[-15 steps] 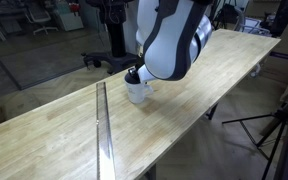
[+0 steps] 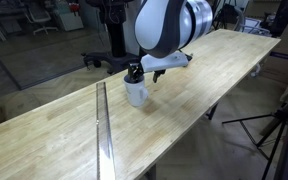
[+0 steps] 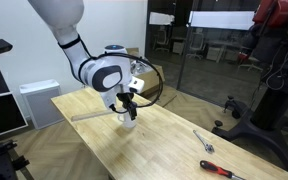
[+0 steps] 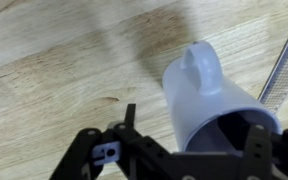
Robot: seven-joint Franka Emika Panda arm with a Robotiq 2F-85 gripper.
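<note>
A white mug [image 2: 136, 93] stands upright on the wooden table, its dark opening facing up. In the wrist view the mug [image 4: 199, 100] fills the right side, with its handle [image 4: 203, 66] toward the top. My gripper is at the mug's rim with its fingers apart. One finger [image 4: 129, 118] is outside the mug, over bare wood. The other finger [image 4: 256, 140] overlaps the dark opening; how deep it reaches cannot be seen. From the opposite side, exterior view 2 shows the mug [image 3: 128, 119] partly behind the gripper.
A long metal strip [image 2: 104, 130] lies on the table beside the mug. Further along the table are a red-handled screwdriver [image 3: 216, 169] and a slim metal tool [image 3: 203, 140]. Bare wood surrounds most of the mug.
In exterior view 1 the arm's wrist has swung round toward the right and up, and the fingers show more clearly apart. The mug has stayed in about the same place.
</note>
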